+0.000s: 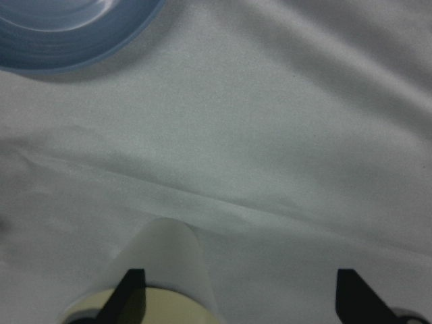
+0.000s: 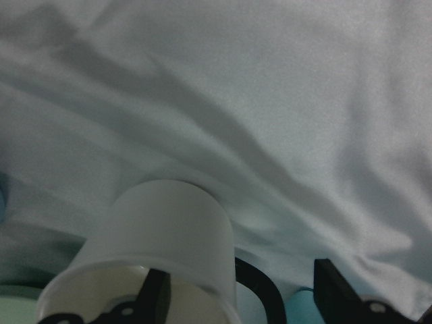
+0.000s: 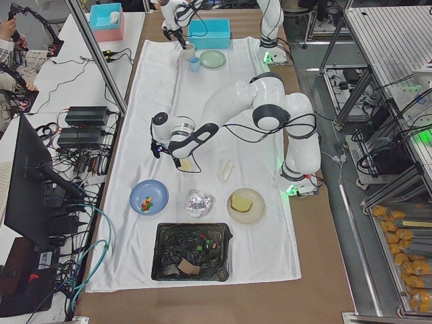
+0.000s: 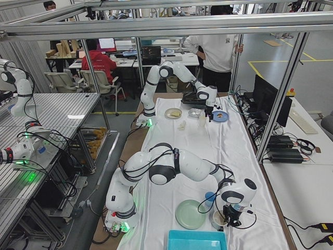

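My left gripper is open above the white cloth. An open white cup, pale yellow inside, lies under its left finger in the left wrist view, and a blue plate point(image 1: 81, 40) is beyond. My right gripper is open at a white cup point(image 2: 162, 226), one finger at the cup's rim; whether they touch I cannot tell. A light blue cup point(image 4: 209, 198) stands beside the white cup, next to a green plate point(image 4: 190, 213).
A teal bin point(image 3: 209, 34) sits at the far end. A foil bowl point(image 3: 199, 202), beige plate point(image 3: 246, 212) with a yellow item, and black lined tray point(image 3: 162, 250) occupy the near end. The cloth's middle is largely clear.
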